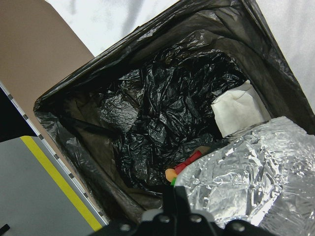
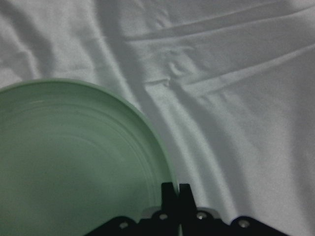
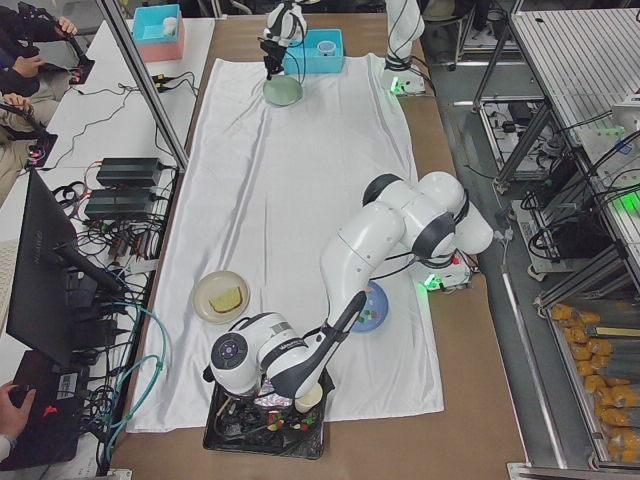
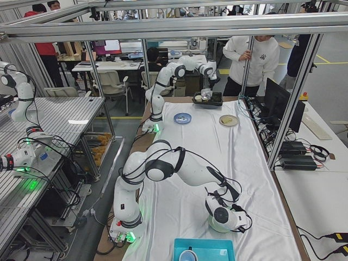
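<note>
A black-bagged bin [image 3: 235,430] holds crumpled foil [image 1: 246,182], a white paper piece [image 1: 236,108], small coloured bits [image 1: 189,160] and a pale cup [image 3: 308,398]. My left gripper is over the bin at the foil; whether it holds the foil is unclear. At the far end, my right gripper is at the rim of a green plate [image 2: 83,152], its fingertips close together on either side of the rim or just above it; I cannot tell which.
A beige plate with a yellow item [image 3: 210,295] and a blue plate [image 3: 368,320] lie on the white cloth [image 3: 270,190]. A turquoise tray [image 3: 325,65] stands beside the green plate. The cloth's middle is clear.
</note>
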